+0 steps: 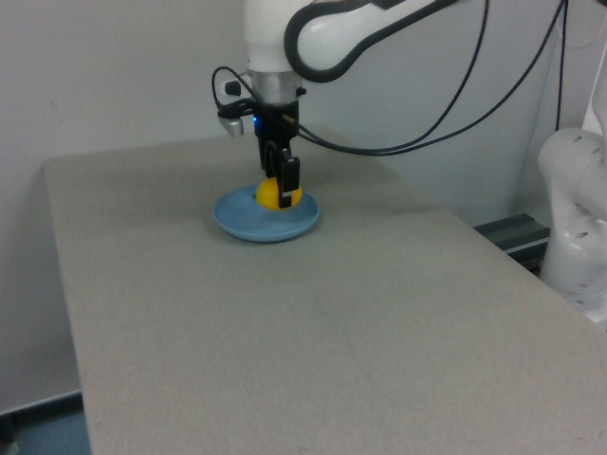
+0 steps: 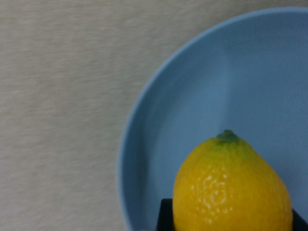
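Note:
A yellow lemon (image 1: 267,194) with a green tip is held by my gripper (image 1: 280,190) over the blue plate (image 1: 237,223). In the wrist view the lemon (image 2: 231,187) fills the lower right, dark fingertips at either side of it, above the inside of the plate (image 2: 183,96). Whether the lemon touches the plate I cannot tell.
The beige table (image 1: 303,351) is otherwise bare, with broad free room in front and to the left. A white wall is close behind, and my own white arm (image 1: 574,209) stands beyond the right edge.

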